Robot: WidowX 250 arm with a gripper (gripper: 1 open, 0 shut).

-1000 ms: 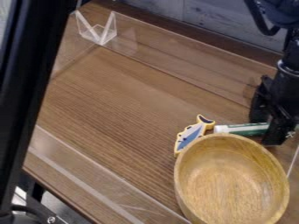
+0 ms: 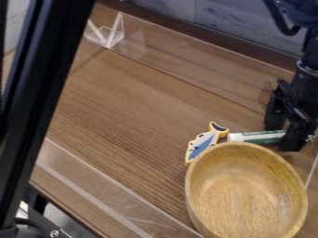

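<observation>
My black gripper (image 2: 285,125) is low at the right edge, by the end of a white-and-green cylindrical item (image 2: 256,137), which lies just behind a round wooden bowl (image 2: 246,206). The fingers are dark and partly overlapping, with the item's end reaching to them; I cannot tell if they touch it. A small blue, white and yellow toy (image 2: 204,144) lies against the back-left of the bowl.
A clear angular plastic piece (image 2: 104,31) stands at the back left of the wooden table (image 2: 125,102). The middle and left of the tabletop are clear. A dark vertical frame (image 2: 44,74) crosses the left of the view.
</observation>
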